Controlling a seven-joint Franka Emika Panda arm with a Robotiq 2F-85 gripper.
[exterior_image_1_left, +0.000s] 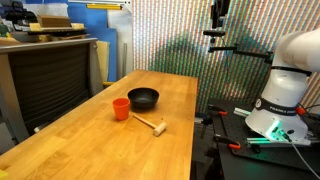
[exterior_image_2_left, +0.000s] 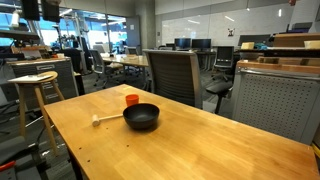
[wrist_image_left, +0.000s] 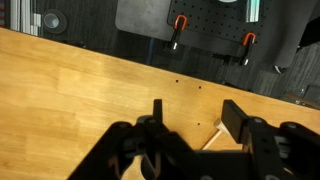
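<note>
High above the table's right side, in exterior view 1, hangs my gripper (exterior_image_1_left: 219, 14), well clear of everything below. In the wrist view its dark fingers (wrist_image_left: 153, 116) stand apart, and a mallet's handle and pale head show between their tips. A wooden mallet (exterior_image_1_left: 154, 126) lies on the table, and its pale head also appears in the wrist view. Behind it sits a black bowl (exterior_image_1_left: 143, 97), with an orange-red cup (exterior_image_1_left: 121, 108) close beside it. In exterior view 2 the bowl (exterior_image_2_left: 142, 117) stands nearest, the cup (exterior_image_2_left: 132, 99) behind it and the mallet (exterior_image_2_left: 106, 118) to its left.
The wooden table (exterior_image_2_left: 220, 145) is mostly bare, with wide free room away from these objects. An office chair (exterior_image_2_left: 175, 75) stands against the table's far side. Clamps (wrist_image_left: 178, 30) and a dark base plate border the table at the robot's end.
</note>
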